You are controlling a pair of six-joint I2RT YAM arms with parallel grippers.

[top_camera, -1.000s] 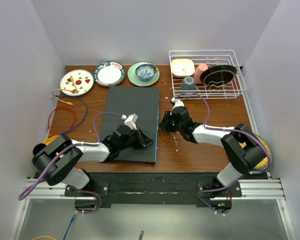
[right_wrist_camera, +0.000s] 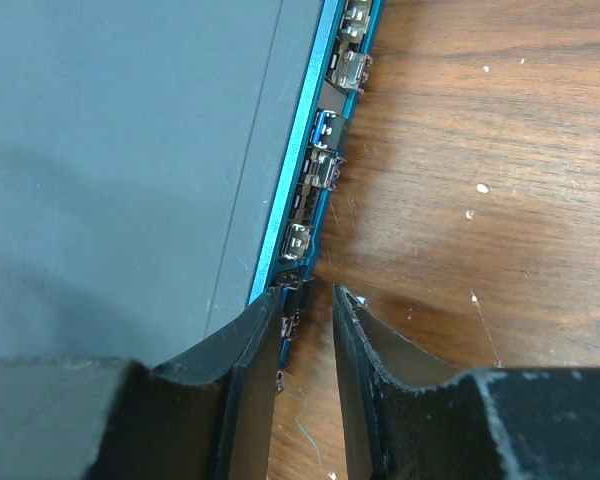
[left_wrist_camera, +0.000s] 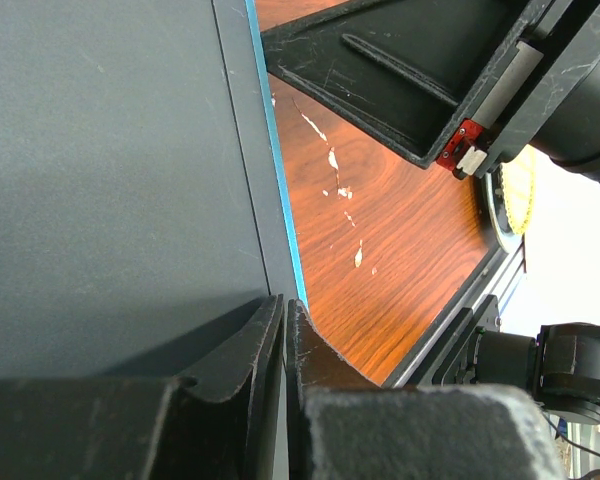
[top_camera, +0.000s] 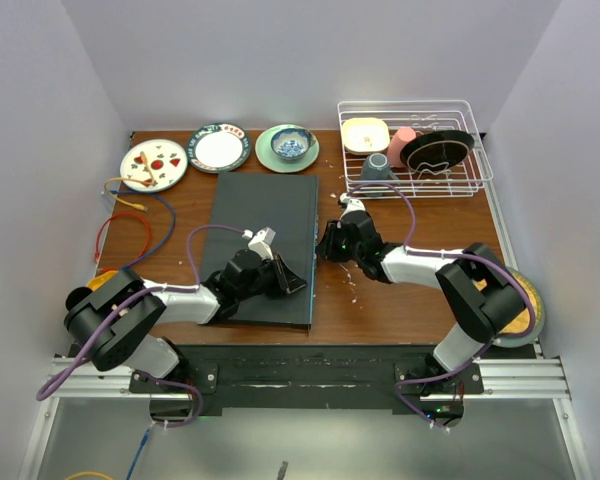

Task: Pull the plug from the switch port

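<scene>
A flat grey switch (top_camera: 260,205) lies on the table, its port row (right_wrist_camera: 325,135) along the right side. My right gripper (top_camera: 322,252) is at that side; in the right wrist view its open fingertips (right_wrist_camera: 345,310) straddle the lower end of the row, near a small dark part. Whether that part is the plug I cannot tell. My left gripper rests over the switch's top near its right edge, its fingertips closed together; anything between them is hard to make out.
A dish rack (top_camera: 465,185) stands at the back right, plates (top_camera: 218,150) at the back, loose cables (top_camera: 140,220) at the left. Bare wood (top_camera: 400,310) lies right of the switch.
My right arm has shifted very slightly along the switch's side. The left arm has not moved.
</scene>
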